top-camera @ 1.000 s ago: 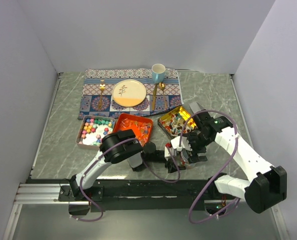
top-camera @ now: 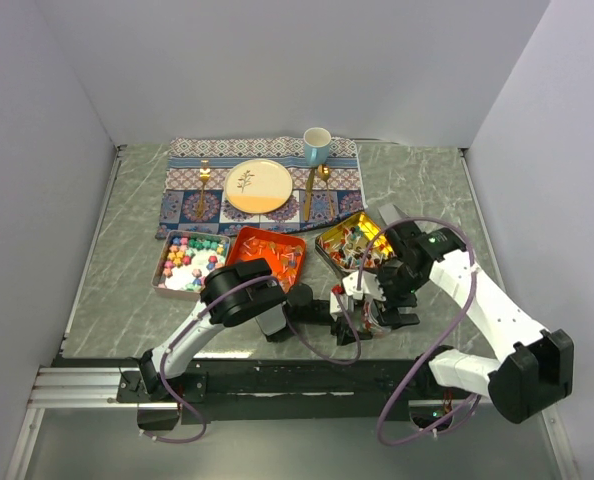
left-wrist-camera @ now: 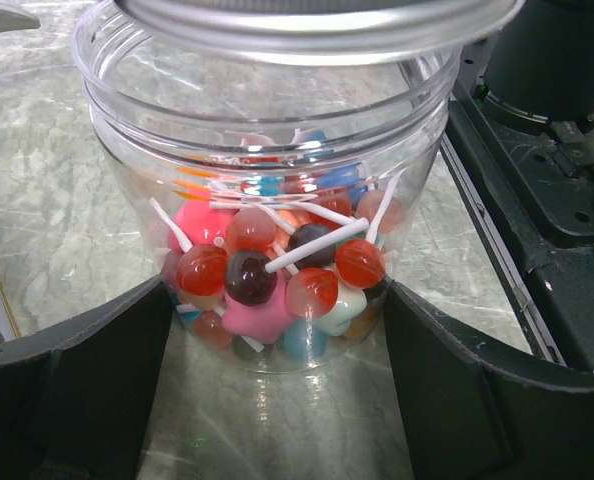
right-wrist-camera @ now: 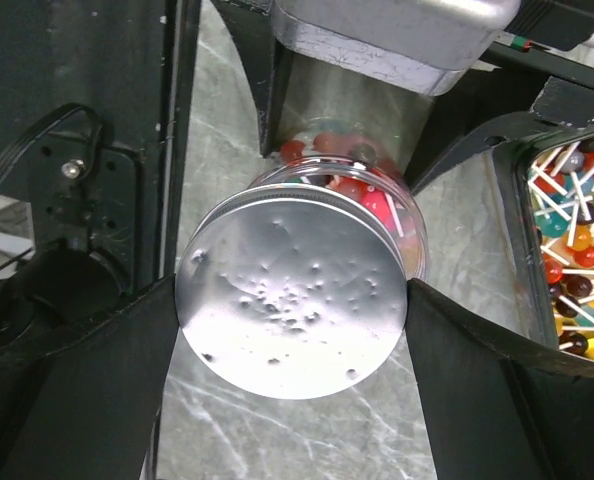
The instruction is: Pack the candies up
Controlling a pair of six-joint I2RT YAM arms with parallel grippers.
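A clear jar (left-wrist-camera: 267, 240) partly filled with lollipops and other candies stands between the fingers of my left gripper; in the left wrist view both fingers lie close against its lower sides, and firm contact cannot be told. Over the jar's mouth is a silver metal lid (right-wrist-camera: 292, 295). Part of the jar's glass rim shows below it in the left wrist view, so the lid does not look seated. My right gripper stands open, its fingers at either side of the lid. From above, the arms mostly cover jar and lid.
A yellow tray of lollipops (top-camera: 322, 240) lies just behind the right gripper. The orange tray (top-camera: 302, 240) is behind the left arm, and a box of colourful candies (top-camera: 160, 278) is farther left. A plate (top-camera: 260, 187) and mug (top-camera: 317, 146) occupy the mat. Far left is otherwise free.
The right gripper's fingers stand slightly wider at the jar than before. Both arms are otherwise nearly still, and the trays have not moved.
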